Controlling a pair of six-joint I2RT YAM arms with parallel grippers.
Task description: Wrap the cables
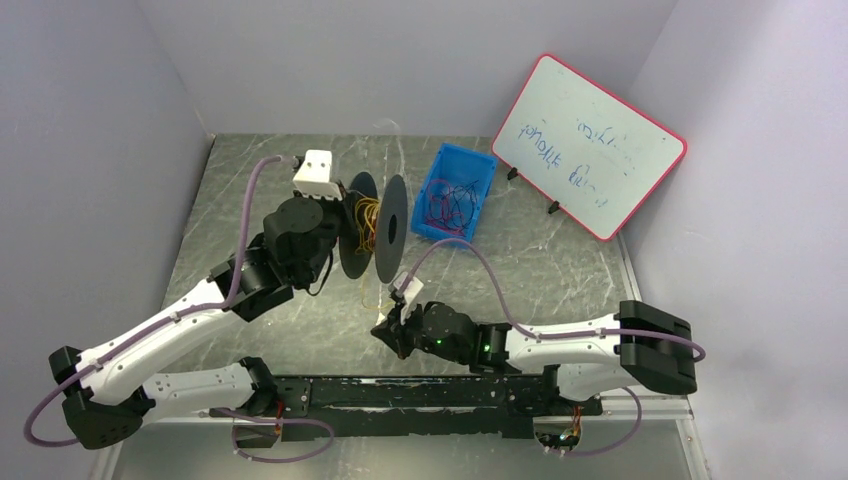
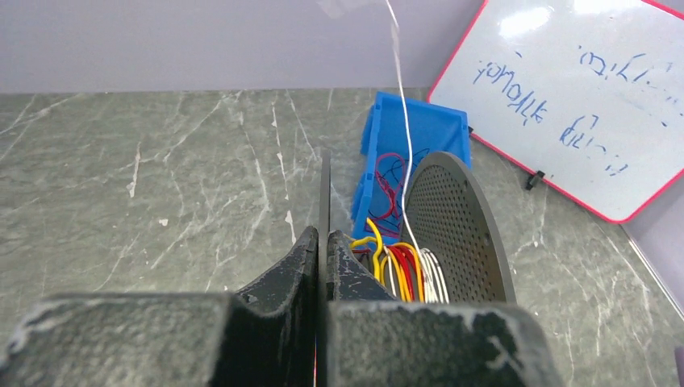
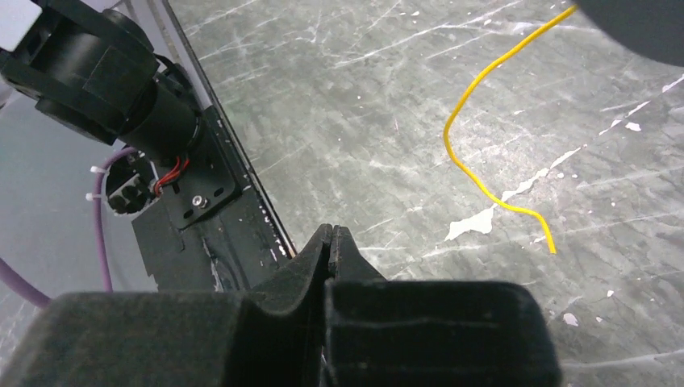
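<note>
A grey spool (image 1: 392, 228) wound with yellow, red and white cables (image 2: 410, 270) is held up at the centre by my left gripper, which is shut on its flange. A white strand rises from it in the left wrist view. A loose yellow cable (image 3: 470, 171) hangs from the spool at the upper right, its end above the floor, in the right wrist view. My right gripper is low at the front below the spool, shut, with nothing visible between its fingers, left of that cable's end.
A blue bin (image 1: 452, 155) with red and dark cables stands behind the spool. A whiteboard (image 1: 590, 140) stands at the back right. The floor's front edge is close to my right gripper. The left floor is clear.
</note>
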